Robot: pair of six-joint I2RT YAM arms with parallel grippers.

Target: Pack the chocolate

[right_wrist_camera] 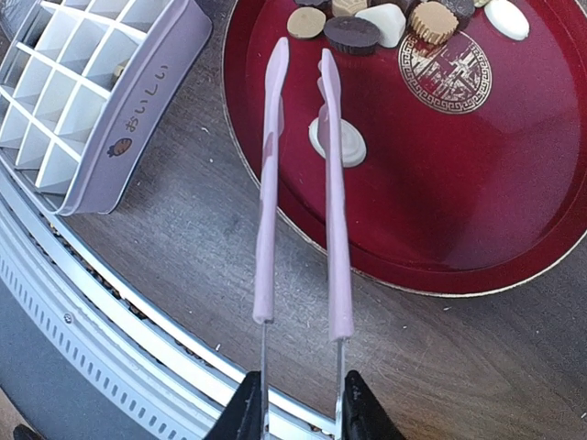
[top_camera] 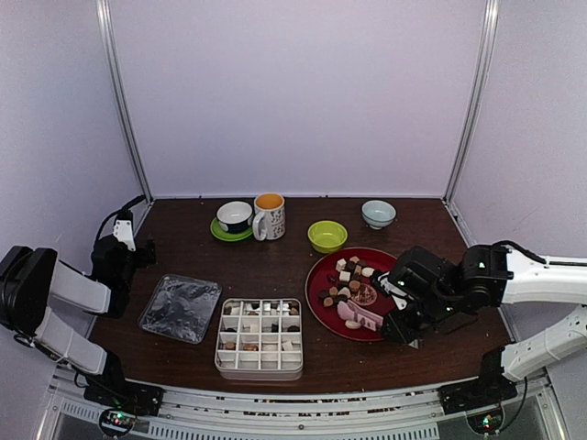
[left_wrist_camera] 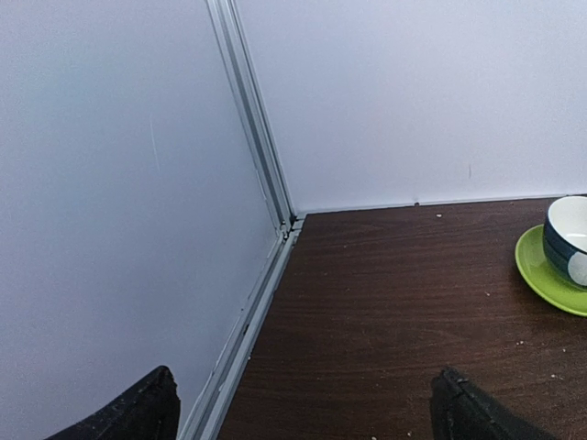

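Observation:
A red plate (top_camera: 330, 310) holds brown, dark and white chocolates (right_wrist_camera: 351, 33) grouped toward its back-left in the top view. My right gripper, with long pink fingers, hangs part open over the plate's near-left; a white oval chocolate (right_wrist_camera: 353, 147) lies beneath it, partly behind a finger. The white divided box (top_camera: 259, 362) stands left of the plate, with pieces in many compartments. My left gripper (top_camera: 147, 252) is open and empty at the left side; in the left wrist view it faces bare table and the wall.
A clear lid (top_camera: 179, 307) lies left of the box. A green bowl (top_camera: 327, 236), a pale bowl (top_camera: 378, 214), a mug (top_camera: 269, 220) and a bowl on a saucer (top_camera: 235, 218) stand along the back. The table's middle is fairly clear.

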